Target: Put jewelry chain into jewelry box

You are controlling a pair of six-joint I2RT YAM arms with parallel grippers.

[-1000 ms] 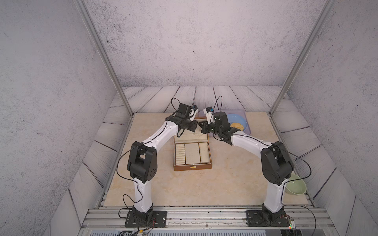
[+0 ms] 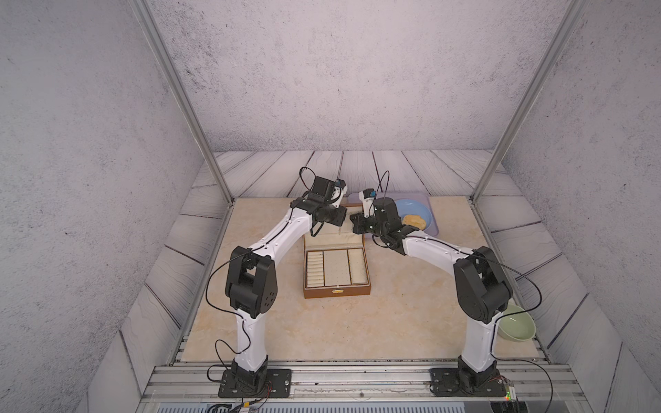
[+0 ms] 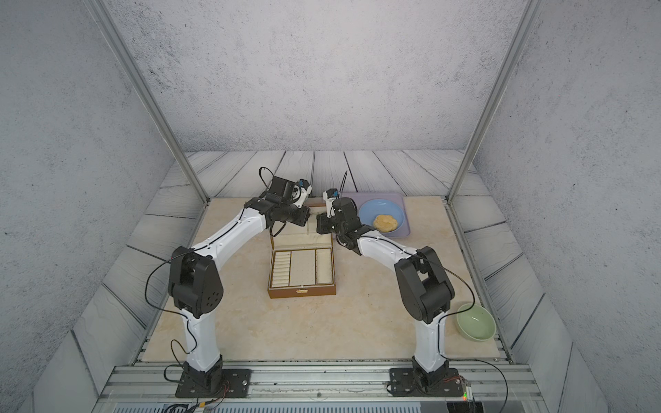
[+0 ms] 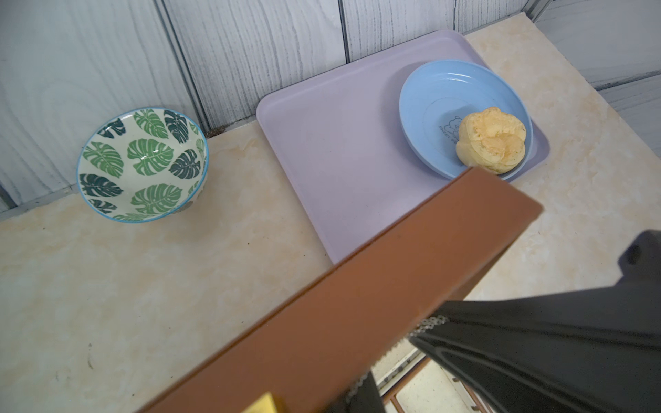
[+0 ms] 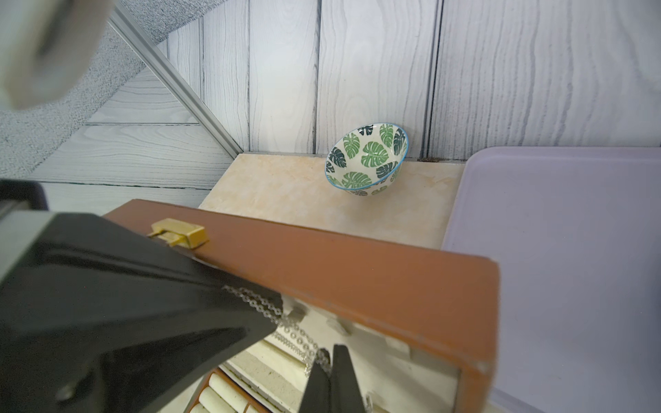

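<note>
The brown jewelry box (image 2: 336,291) stands open at mid-table, its lid (image 5: 385,275) raised behind a cream tray with compartments. Before the lid's pale inner face, which has small hook-like pegs, a thin silver chain (image 5: 297,334) stretches between my grippers. My right gripper is shut, with the chain at its fingertips. From the left, my left gripper faces it, also shut, with chain (image 4: 430,323) running from its tips towards the right gripper. The lid hides part of the chain in the left wrist view. Whether any link rests on a peg, I cannot tell.
Behind the box lie a leaf-patterned bowl (image 4: 143,165) and a lilac tray (image 4: 330,130) bearing a blue plate (image 4: 430,89) with a bun (image 4: 492,141). A green bowl (image 2: 516,325) sits at the front right. Apart from the green bowl, the front of the table is clear.
Over the last second my right gripper has shifted slightly to the right. The left arm has barely moved, and the box stays in place with its lid open.
</note>
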